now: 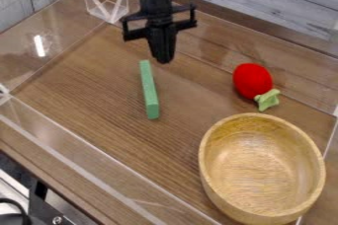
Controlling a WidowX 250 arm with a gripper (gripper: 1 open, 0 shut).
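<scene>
My gripper is raised at the top centre, a dark shape over the back of the wooden table, shut with nothing visible between its fingers. Below and in front of it, apart from it, a long green block lies on the table, pointing toward the camera. At the right lies a red round object with a small green piece at its lower edge.
A large yellow bowl fills the front right. A clear plastic item is at the back left, with another clear item at the left edge. The middle and left of the table are mostly free.
</scene>
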